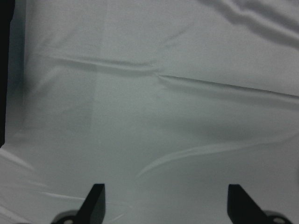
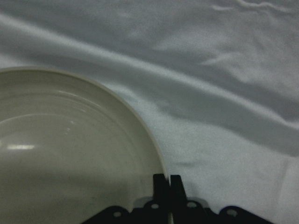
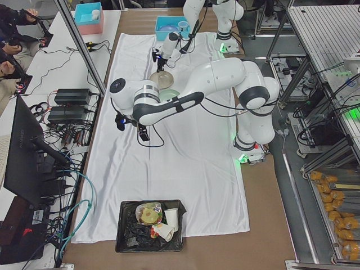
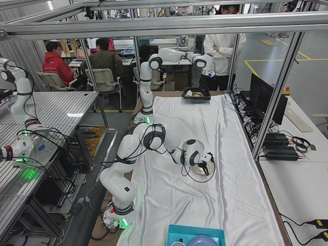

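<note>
A cream plate (image 2: 70, 149) lies on the white cloth (image 2: 233, 74). My right gripper is shut at the plate's right rim, its two fingertips close together over the edge; whether the rim is between them is unclear. In the camera left view the plate (image 3: 162, 80) sits beside a pale green plate (image 3: 170, 95), partly hidden by the near arm. My left gripper stands open above bare cloth, nothing between its fingers.
A black lined tray (image 3: 129, 236) with packaged items sits at one end of the table. A blue bin (image 4: 173, 236) with dishes is at the other. Open cloth surrounds the plates; a monitor and cables run along one side.
</note>
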